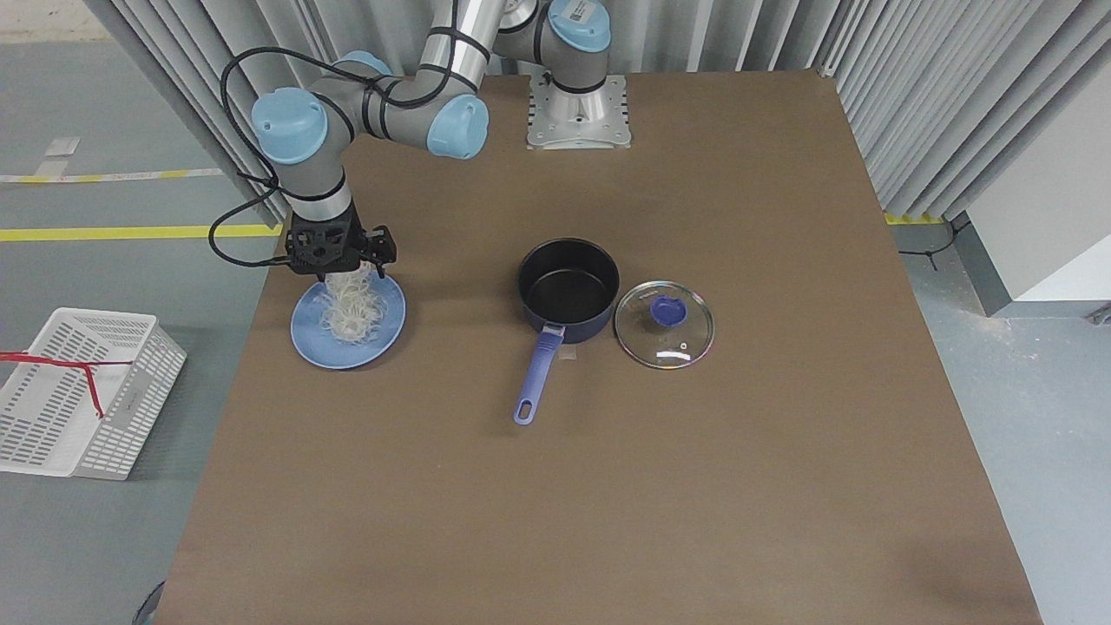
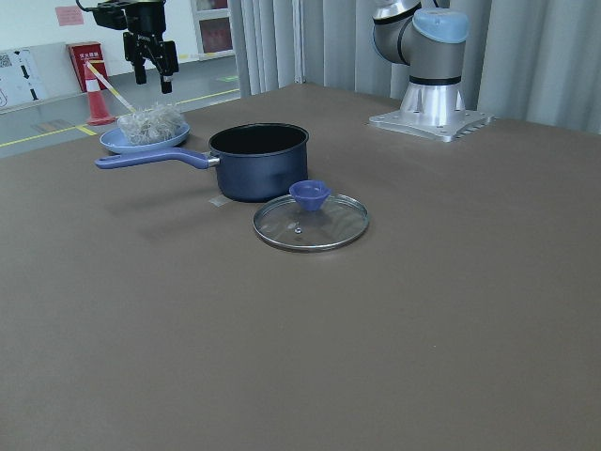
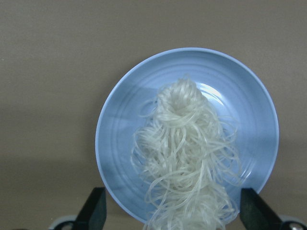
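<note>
White noodles lie heaped on a light blue plate at the table's left. My gripper hangs above the plate, open, its two fingertips either side of the noodle heap in the wrist view, with nothing held. A dark blue saucepan with a long purple handle stands in the middle, and a glass lid with a blue knob lies to its right.
The brown table is clear at the front and right. A white perforated basket sits on the floor beyond the left edge. The robot's base is mounted at the back edge.
</note>
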